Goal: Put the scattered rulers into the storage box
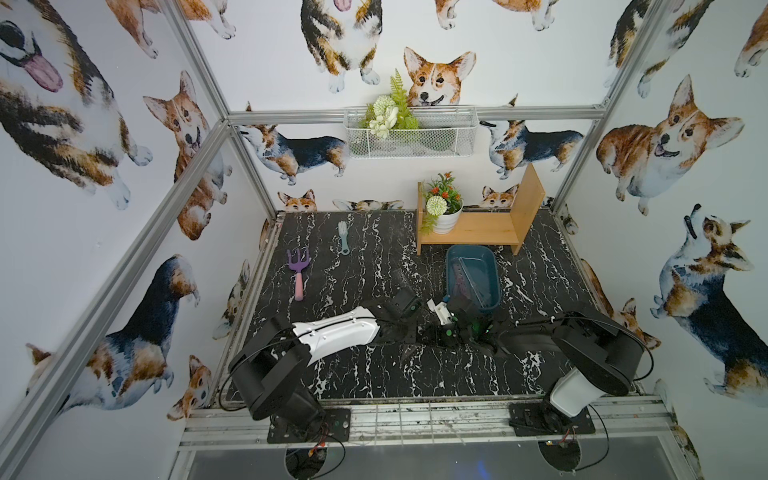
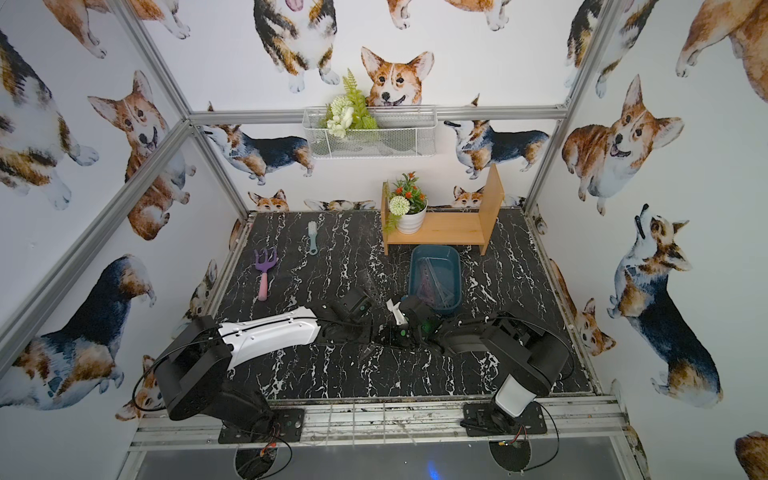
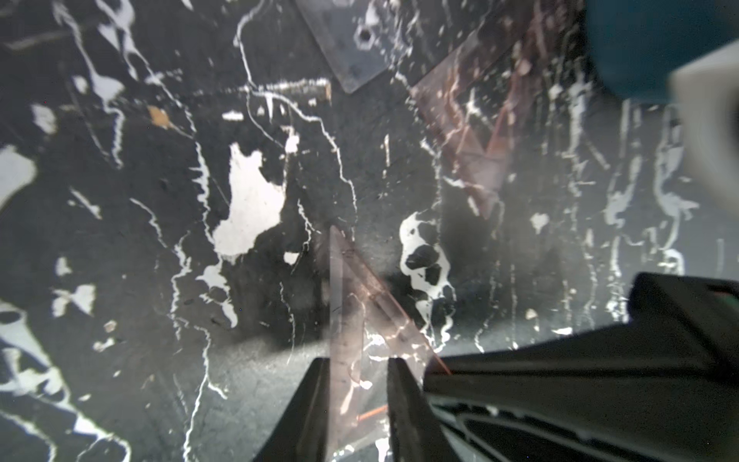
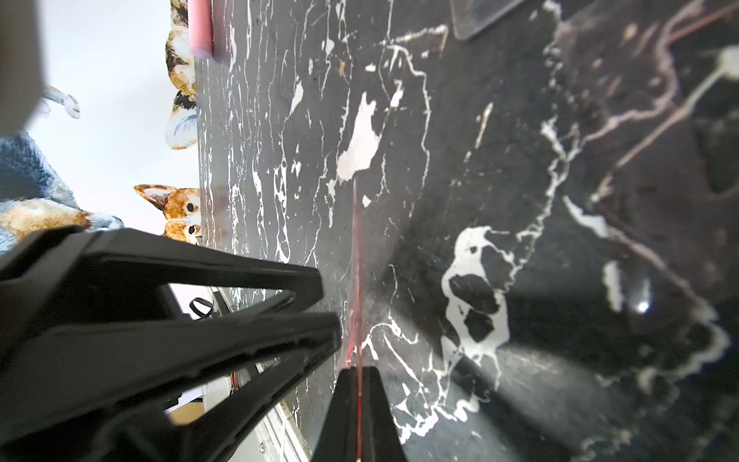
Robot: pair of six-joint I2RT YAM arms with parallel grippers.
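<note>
A clear pinkish triangle ruler (image 4: 356, 269) stands nearly edge-on above the table, its lower end between my right gripper's (image 4: 359, 371) closed fingers. My left gripper has its fingers a little apart, with the same ruler (image 3: 346, 323) showing in the gap and beyond it. A second pinkish triangle ruler (image 3: 489, 146) lies on the dark table, and a clear flat ruler (image 3: 350, 54) lies behind it. The teal storage box (image 1: 497, 276) has ruler-like pieces inside. In both top views the arms hide the held ruler.
Behind the box, a wooden shelf (image 1: 480, 229) holds a potted plant (image 1: 445, 212). A purple-pink fork (image 1: 299, 276) and a small teal-handled brush (image 1: 344, 238) lie on the left side. The table's middle left is free. Both grippers are very close together.
</note>
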